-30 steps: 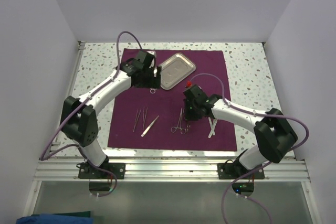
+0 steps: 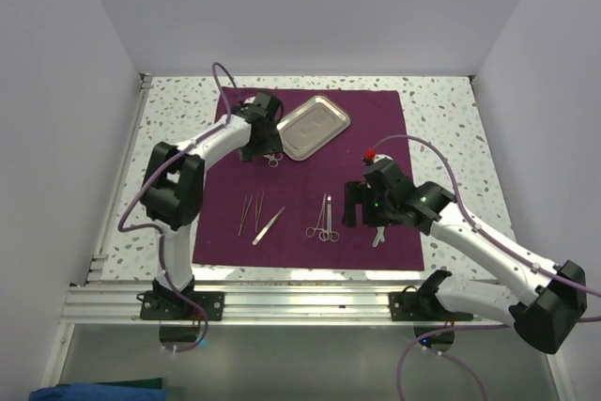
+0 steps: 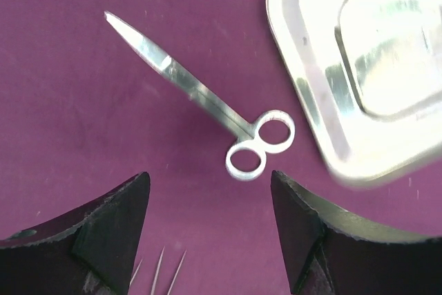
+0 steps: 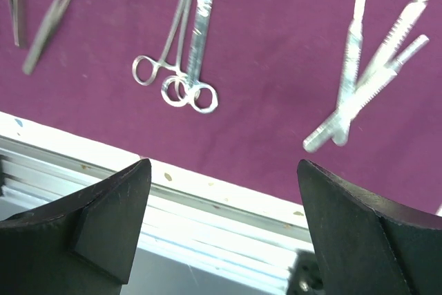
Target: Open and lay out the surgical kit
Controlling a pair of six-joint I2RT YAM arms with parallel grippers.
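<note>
A pair of scissors (image 3: 197, 94) lies on the purple cloth (image 2: 300, 176), its ring handles close to the silver tray (image 2: 315, 127). My left gripper is open above the cloth near them, nothing between its fingers. Two ring-handled instruments, a clamp (image 4: 169, 43) and scissors (image 4: 199, 32), lie side by side, handles overlapping. My right gripper hangs open and empty to their right in the top view. Beneath it, several scalpel-like handles (image 4: 356, 101) overlap. Three tweezers (image 2: 259, 211) lie at the front left.
The tray's upper inside looks empty. Bare cloth shows mid-table between the left gripper and the front instruments. A metal rail (image 2: 300, 299) runs along the front, and a blue item (image 2: 103, 392) lies beyond it at the lower left.
My right gripper has moved right, away from the clamp; the scissors now lie beside it on the cloth. The left gripper has drawn slightly left, away from the tray.
</note>
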